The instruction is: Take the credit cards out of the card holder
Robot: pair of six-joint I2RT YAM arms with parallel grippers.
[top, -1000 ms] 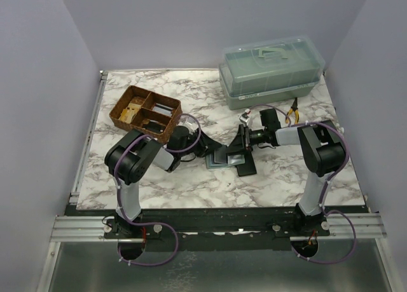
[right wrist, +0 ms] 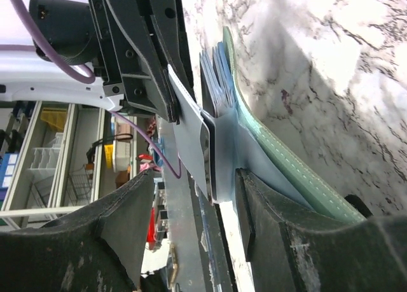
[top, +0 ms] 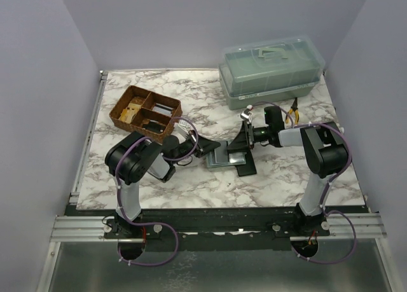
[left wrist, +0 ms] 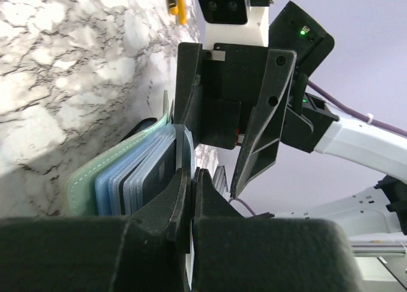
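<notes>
The card holder (top: 217, 155) lies open at the table's centre, with a green edge and clear sleeves, seen upright at close range in the left wrist view (left wrist: 95, 177). My left gripper (top: 202, 149) is shut on a clear sleeve edge of it, which may hold a card; the fingertips hide exactly what. My right gripper (top: 243, 142) stands open around the holder's right part, where a pale card-like piece (right wrist: 187, 130) rises between the two grippers.
A black flat object (top: 248, 169) lies under the right gripper. A wooden divided box (top: 145, 95) sits back left, clear lidded bins (top: 270, 69) back right, yellow-handled pliers (top: 292, 114) at the right.
The left arm has shifted slightly left and toward the front edge. The right gripper has moved a little to the right.
</notes>
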